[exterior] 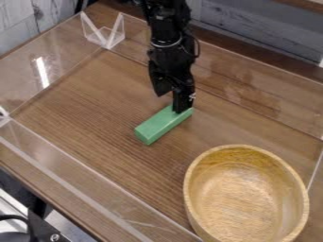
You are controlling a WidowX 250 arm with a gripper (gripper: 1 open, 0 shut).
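A green rectangular block [161,127] lies flat on the wooden table [76,132], angled from lower left to upper right. My black gripper [171,91] hangs just above and behind its upper end. The fingers are dark and small in the camera view; they appear apart, with nothing visible held between them.
A large beige bowl [246,198] sits at the front right. A clear plastic object [104,31] stands at the back left, another at the left edge. Black cable shows at the lower left corner. The table left of the block is clear.
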